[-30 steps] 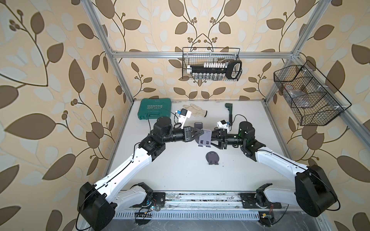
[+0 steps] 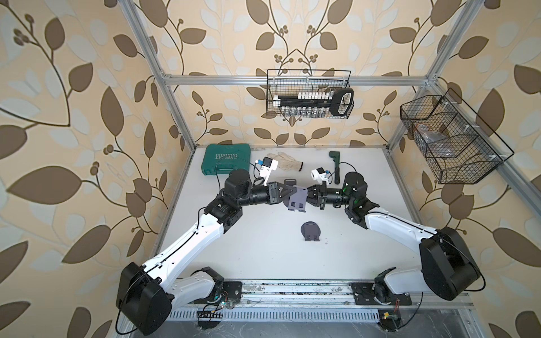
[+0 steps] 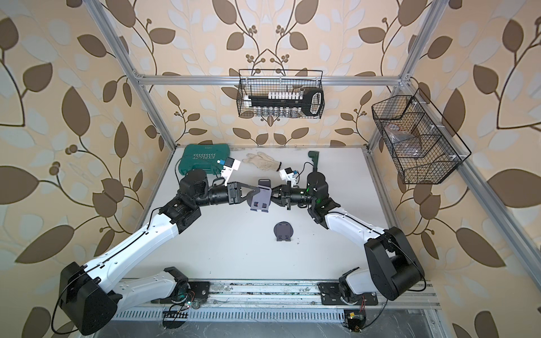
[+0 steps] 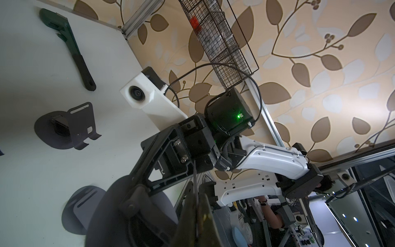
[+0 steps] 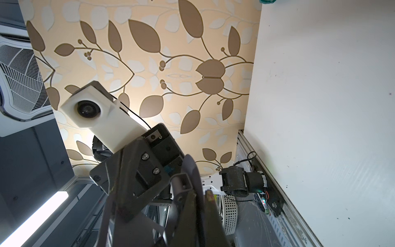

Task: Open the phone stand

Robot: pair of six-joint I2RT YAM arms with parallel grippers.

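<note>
A grey phone stand point(image 2: 297, 198) is held in the air between both grippers, its plate tilted, with slotted tabs at the lower edge. My left gripper point(image 2: 286, 191) is shut on its left side; in the left wrist view the fingertips meet over a thin part of it. From the right, my right gripper point(image 2: 310, 196) is shut on the opposite edge, the dark plate running between its fingertips in the right wrist view. A folded phone stand point(image 2: 310, 230) lies on the table in front, and another stand point(image 4: 81, 125) stands behind, partly hidden in the top views.
A green case point(image 2: 225, 158), gloves point(image 2: 284, 161) and a green tool point(image 2: 335, 167) lie along the back of the table. Wire baskets point(image 2: 310, 101) hang on the walls. The table's left, right and front areas are clear.
My right arm has shifted left and slightly up, and the held stand has moved slightly left and up with it. The left gripper has moved very little.
</note>
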